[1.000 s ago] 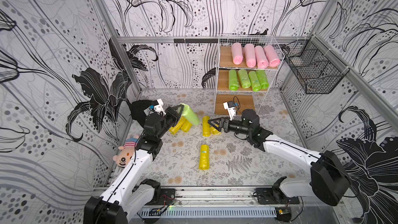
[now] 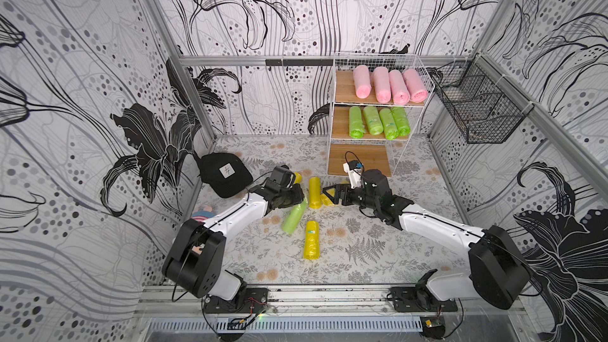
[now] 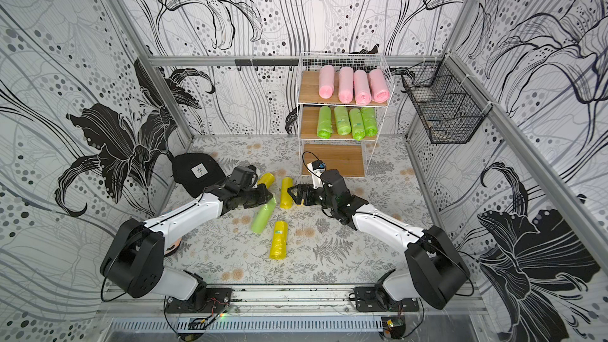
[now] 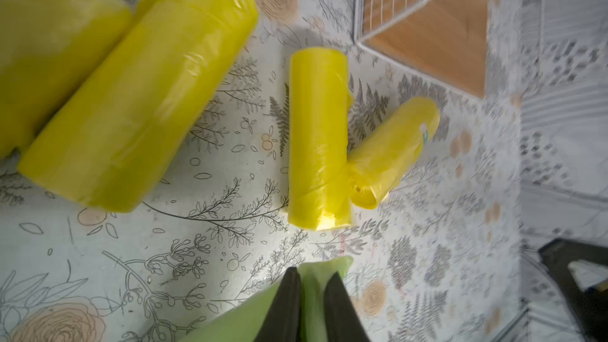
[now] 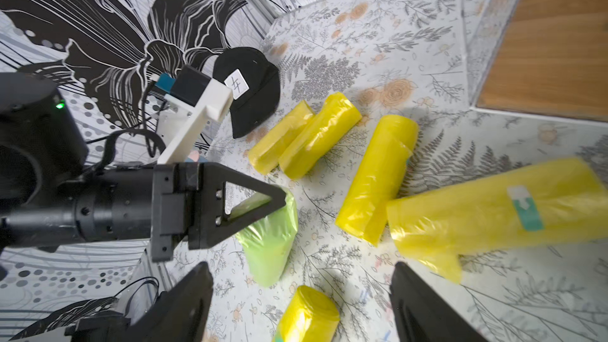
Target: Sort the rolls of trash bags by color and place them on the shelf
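Observation:
A light green roll (image 2: 293,217) hangs from my left gripper, whose fingers grip it at its upper end. Several yellow rolls (image 2: 311,240) lie on the table, including a pair at left and two touching in the middle. The right gripper (image 3: 297,194) stands open over the middle yellow rolls. The wire shelf (image 2: 357,158) holds several pink rolls (image 2: 381,85) on top, several green rolls (image 2: 373,120) on the middle board, and a bare bottom board.
A black cap (image 2: 215,174) lies at the back left. A wire basket (image 2: 481,107) hangs on the right wall. The table's right side is clear.
My left gripper has swung down toward the right, and the light green roll with it, uncovering the black cap. The right gripper has moved slightly.

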